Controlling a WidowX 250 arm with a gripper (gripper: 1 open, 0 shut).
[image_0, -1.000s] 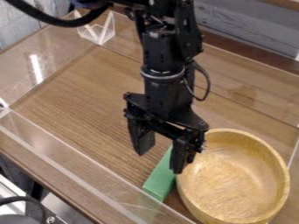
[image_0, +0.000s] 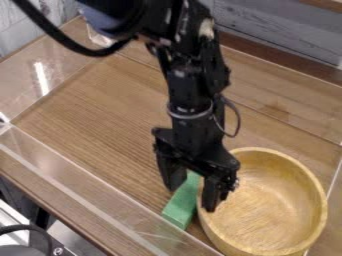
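My black gripper (image_0: 193, 180) hangs low over the front right of the wooden surface, open, at the left rim of a yellow bowl (image_0: 274, 205). Below it a green block (image_0: 181, 208) lies just left of the bowl, its upper end partly hidden by the gripper. Whether the fingers touch the block cannot be told.
The wooden surface (image_0: 87, 125) is clear to the left and behind the arm. A clear plastic edge runs along the front left, with cables beyond it. A pale wall stands at the back.
The gripper has shifted slightly down over the green block, and the arm leans a little differently at the top. The bowl and block look unmoved.
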